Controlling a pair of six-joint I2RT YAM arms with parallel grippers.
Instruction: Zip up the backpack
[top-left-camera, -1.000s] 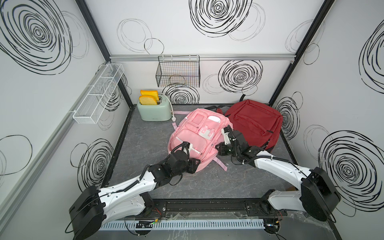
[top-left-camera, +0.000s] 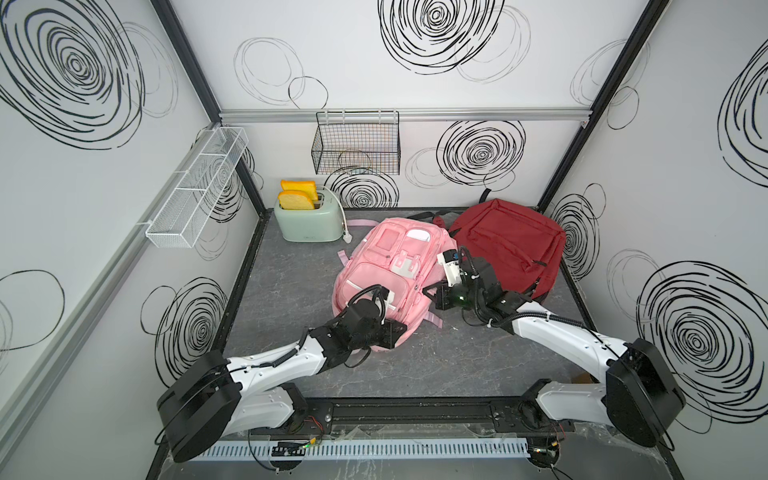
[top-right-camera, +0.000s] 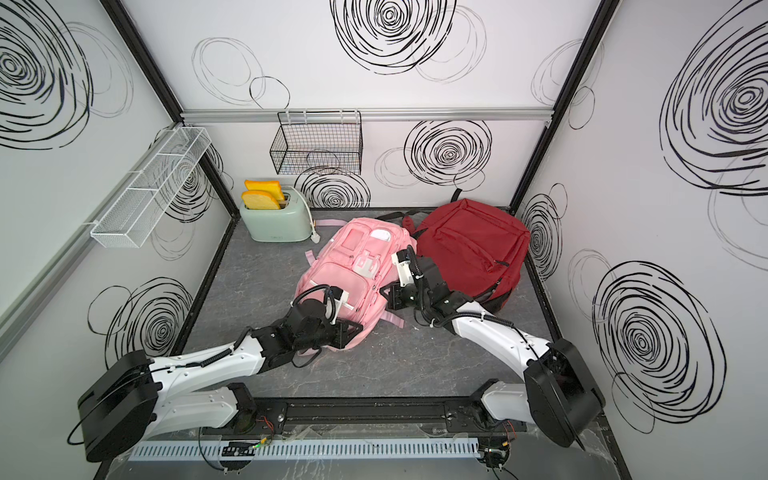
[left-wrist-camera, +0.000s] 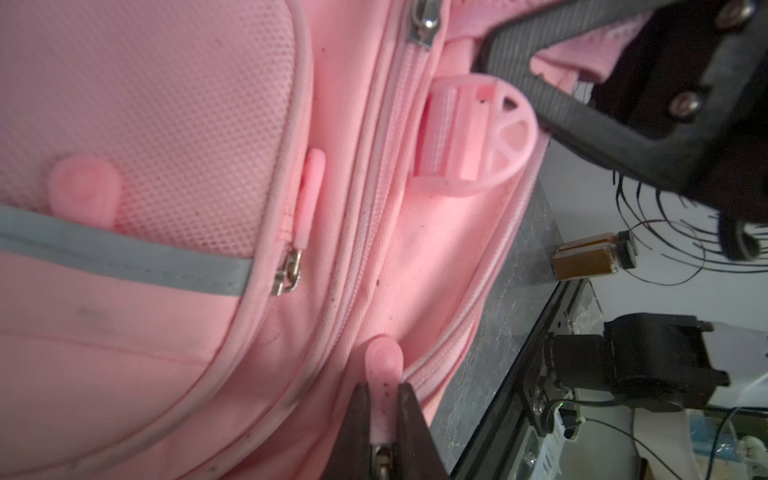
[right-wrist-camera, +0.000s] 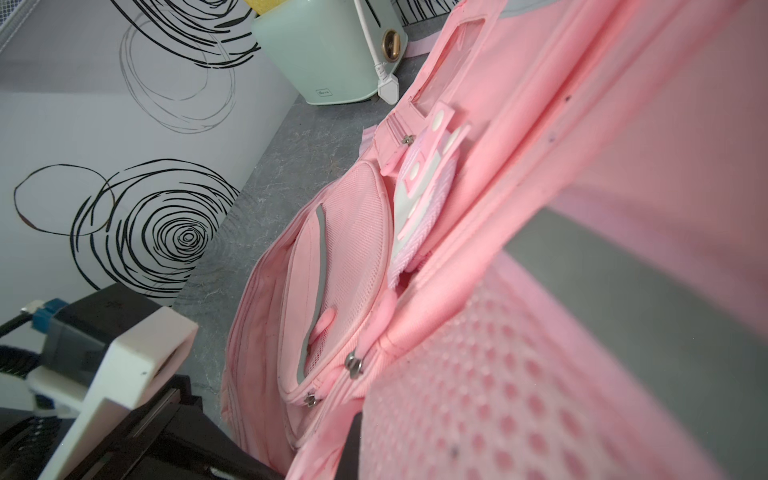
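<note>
The pink backpack (top-left-camera: 388, 260) lies mid-table, front up, with zippers along its edge. In the left wrist view my left gripper is low on the bag, its fingers either side of a pink zipper pull (left-wrist-camera: 384, 360) with a metal slider below; whether they press on it I cannot tell. My right gripper (top-left-camera: 432, 294) is at the bag's right edge; in its wrist view the fingertips are mostly hidden by pink fabric and mesh, so whether it is open or shut is unclear.
A red backpack (top-left-camera: 508, 244) lies at the back right, a green toaster (top-left-camera: 308, 224) at the back left. Wire baskets (top-left-camera: 356, 144) hang on the walls. Table space is clear at the left and front.
My left arm has moved slightly right along the bag. My right gripper has shifted slightly left, and the backpack has shifted slightly left with it.
</note>
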